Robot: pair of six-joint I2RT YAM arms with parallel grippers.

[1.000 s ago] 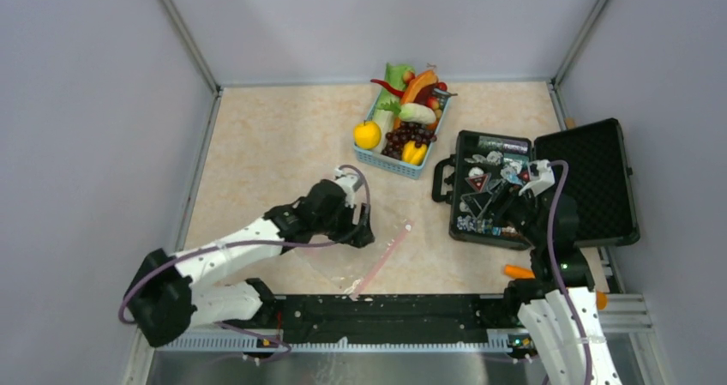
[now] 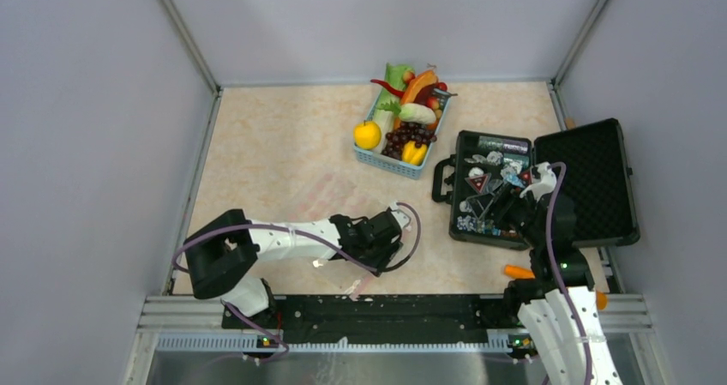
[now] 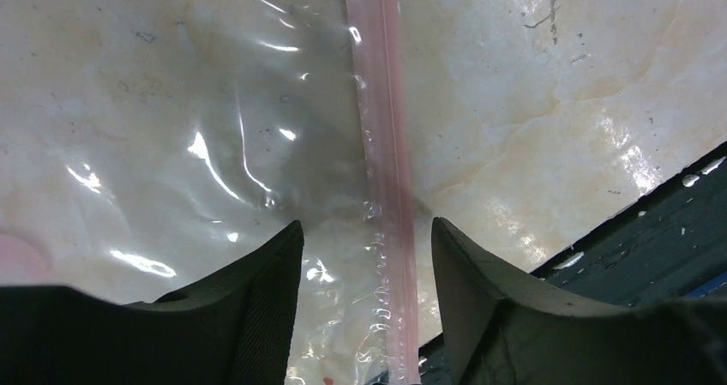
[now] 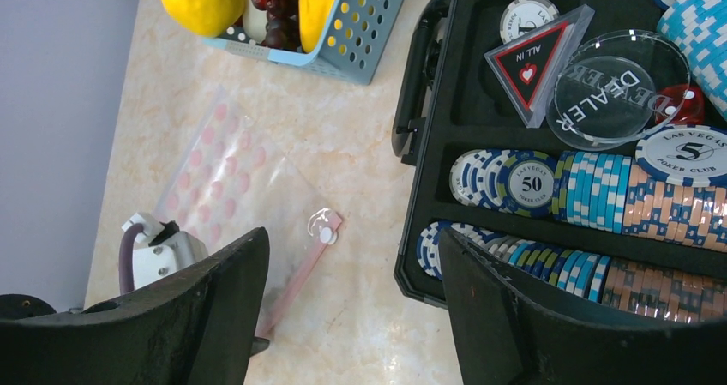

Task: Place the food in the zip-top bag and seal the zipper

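Observation:
A clear zip bag [image 4: 223, 179] with pink dots and a pink zipper strip [image 3: 383, 136] lies flat on the table. My left gripper hangs low over the zipper edge, its fingers open either side of the strip; in the top view it covers part of the bag. The food, including a yellow fruit [image 2: 367, 134], grapes and several vegetables, is piled in a blue basket [image 2: 384, 167] behind the bag. My right gripper [image 2: 497, 203] stands open above the black case at the right, nothing between its fingers.
The open case [image 2: 581, 179] holds poker chips. Orange objects [image 2: 519, 272] lie at the front right, partly behind my right arm. The table [image 2: 257, 136] is bare at the back left. The dark front edge runs close to the bag.
My left arm has moved right and toward the front, from over the bag's middle to its zipper edge. My right arm is nearly still.

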